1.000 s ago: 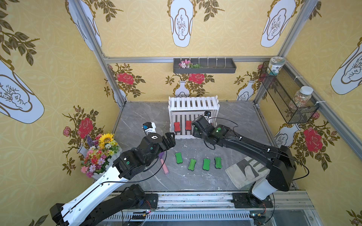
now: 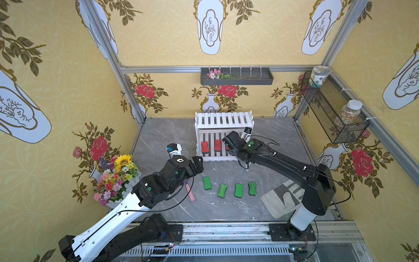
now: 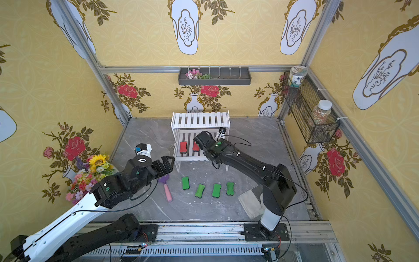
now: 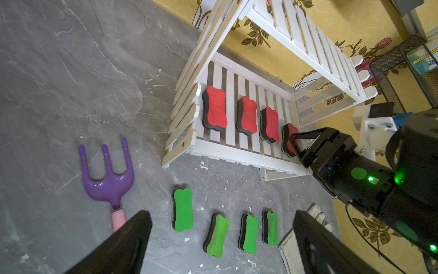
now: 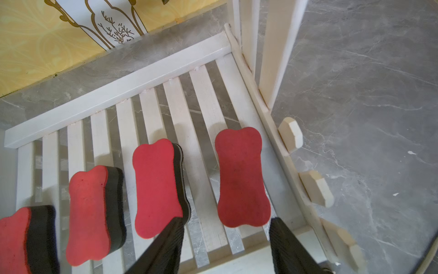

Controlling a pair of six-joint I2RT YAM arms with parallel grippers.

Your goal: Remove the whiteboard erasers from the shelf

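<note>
Red erasers with dark felt, several, lie on the lower tier of the white slatted shelf (image 2: 222, 118), among them the leftmost (image 4: 214, 107) and the rightmost (image 5: 242, 175). My right gripper is at the shelf's front right, fingers parted at the near end of the rightmost eraser; in the left wrist view it partly covers that eraser. My left gripper stands open above the table, left of and in front of the shelf, nothing between its fingers. Several green erasers (image 2: 238, 190) lie on the table in front of the shelf.
A purple-pink hand fork (image 4: 108, 186) lies left of the green erasers, a flower box (image 2: 117, 179) at far left, gloves (image 2: 279, 200) at right front. A wire basket (image 2: 331, 109) with jars hangs on the right wall. The back left table is clear.
My right arm has shifted slightly, its gripper and elbow changing position at the shelf. The left gripper has moved slightly rightward and down. The erasers outside the arm's cover look unmoved.
</note>
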